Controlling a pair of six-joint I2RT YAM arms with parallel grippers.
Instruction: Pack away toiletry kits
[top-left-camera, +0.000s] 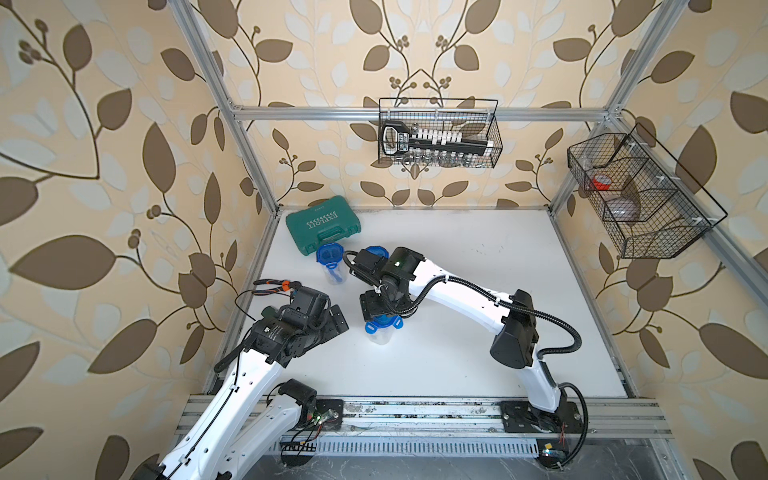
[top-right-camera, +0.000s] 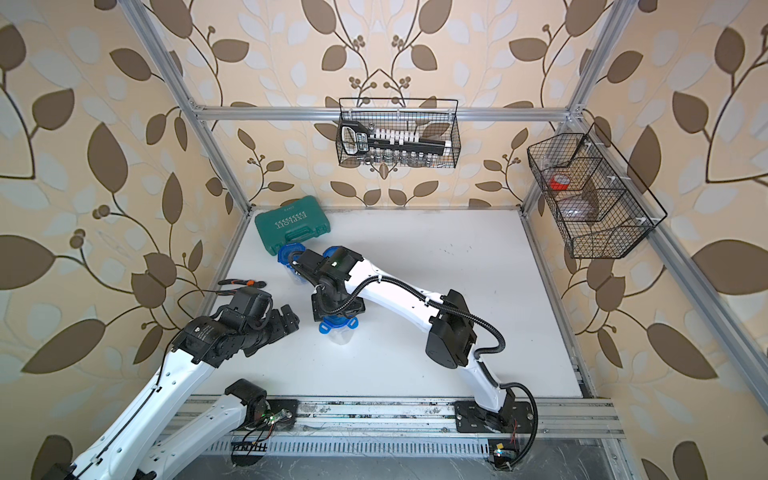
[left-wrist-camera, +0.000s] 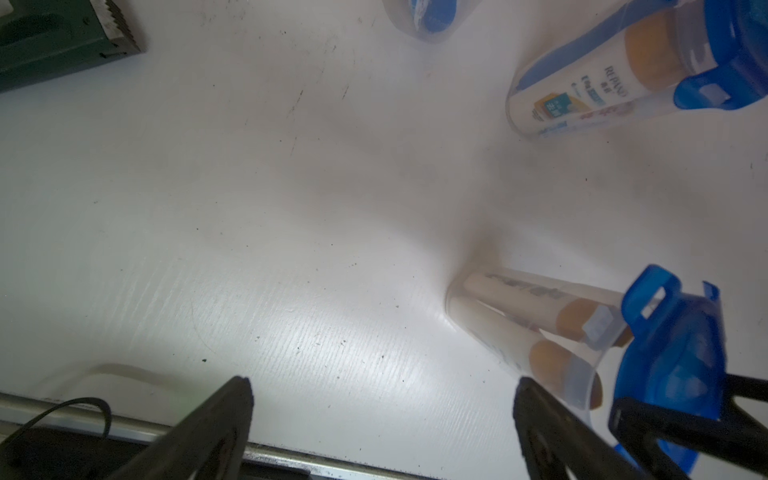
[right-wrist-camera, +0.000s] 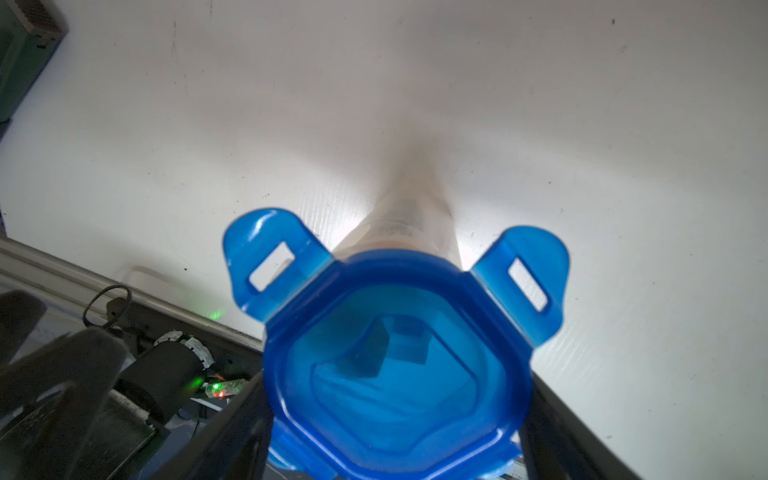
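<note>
A clear toiletry cup with a blue lid (top-left-camera: 384, 324) and pale bottles inside stands at the front middle. My right gripper (top-left-camera: 376, 312) is over that lid, which fills the middle of the right wrist view (right-wrist-camera: 396, 376) between the open fingers; whether they touch it is unclear. My left gripper (top-left-camera: 328, 328) stands open just left of the cup, nothing between its fingers; the cup (left-wrist-camera: 520, 320) is at lower right in its wrist view. Two more blue-lidded cups are behind: one at left (top-left-camera: 330, 257), one partly hidden by the right arm (top-left-camera: 376, 251).
A green case (top-left-camera: 323, 224) lies at the back left, with an orange-black tool (top-left-camera: 284, 284) at the left edge. Wire baskets hang on the back wall (top-left-camera: 440, 156) and right wall (top-left-camera: 648, 240). The table's right and back right are clear.
</note>
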